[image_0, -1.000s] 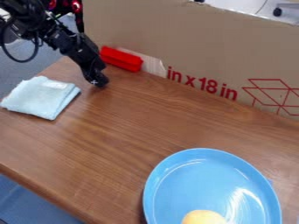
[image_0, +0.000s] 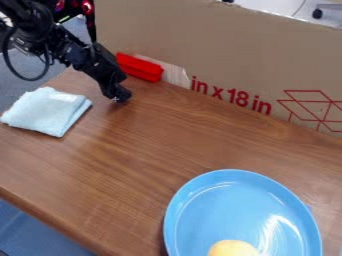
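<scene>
My black gripper (image_0: 115, 92) hangs low over the back left of the wooden table, between a folded pale blue cloth (image_0: 47, 110) on the left and a red object (image_0: 139, 67) lying against the cardboard behind it. Whether the fingers are open or shut is too small and dark to tell. At the front right lies a blue plate (image_0: 201, 210) with a pale orange, rounded item (image_0: 233, 250) on it, cut off by the bottom edge of the view.
A cardboard wall (image_0: 241, 60) with printed red lettering borders the back of the table (image_0: 147, 160). The middle of the tabletop is bare. The table's left edge drops to a blue-grey surface.
The gripper has shifted very slightly; everything else is unchanged.
</scene>
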